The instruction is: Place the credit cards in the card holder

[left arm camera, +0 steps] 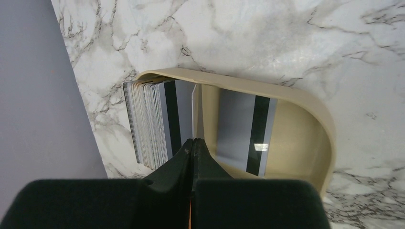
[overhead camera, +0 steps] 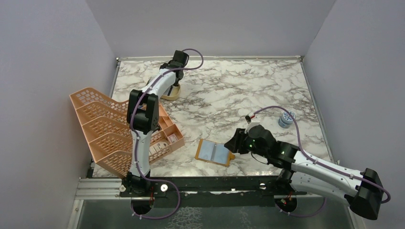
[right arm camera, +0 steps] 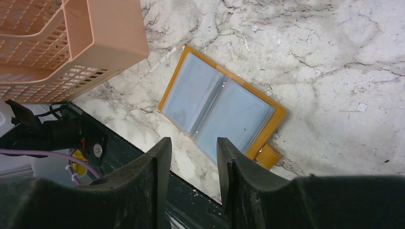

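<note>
In the left wrist view my left gripper is shut on a single white card (left arm camera: 195,107), seen nearly edge-on. To its left, a tight stack of credit cards (left arm camera: 152,125) stands in one end of a beige oval bin (left arm camera: 286,95). Another grey card with a black stripe (left arm camera: 236,126) lies on the bin floor. The card holder, an open yellow-edged booklet with clear sleeves (right arm camera: 236,117), lies flat at the table's front. My right gripper is open beside the holder, nothing between its fingers.
A peach slatted organizer (overhead camera: 107,129) fills the left side, beneath the left arm. A small blue-and-white jar (overhead camera: 285,119) stands at the right. The marble table's centre (overhead camera: 229,95) is clear.
</note>
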